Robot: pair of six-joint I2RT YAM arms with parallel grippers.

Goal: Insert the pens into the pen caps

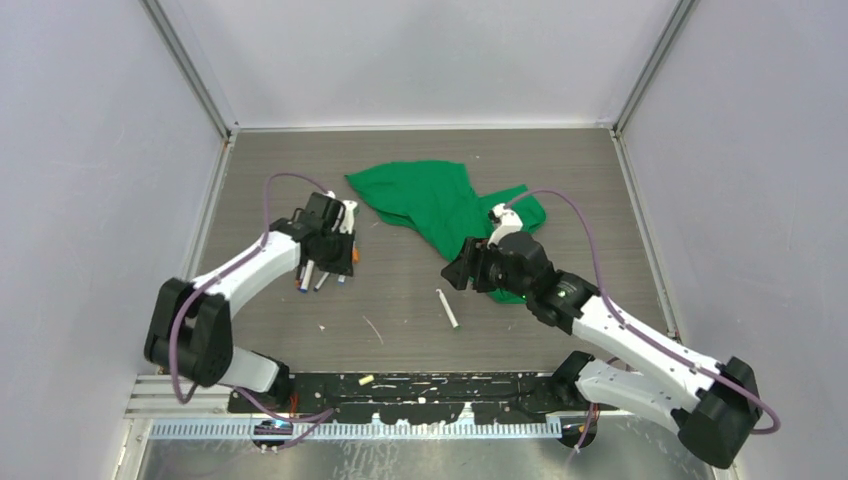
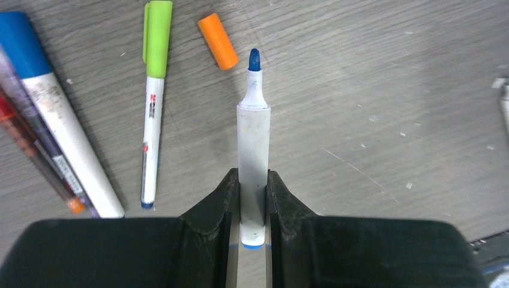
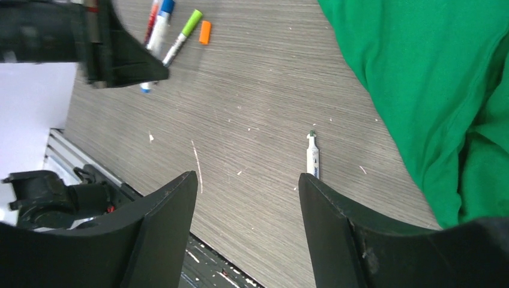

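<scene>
In the left wrist view, my left gripper is shut on a white marker with a bare blue tip; the marker appears above the table. An orange cap lies loose just beyond that tip. A white marker without a cap, dark green at its tip, rests on the table in the right wrist view. My right gripper stands open over the table, nothing between its fingers, the green-tipped marker showing beyond its right finger.
Left of the held marker lie a green-capped pen, a blue-capped marker and a red-brown pen. A crumpled green cloth covers the back middle and right. The green-tipped marker lies between the arms.
</scene>
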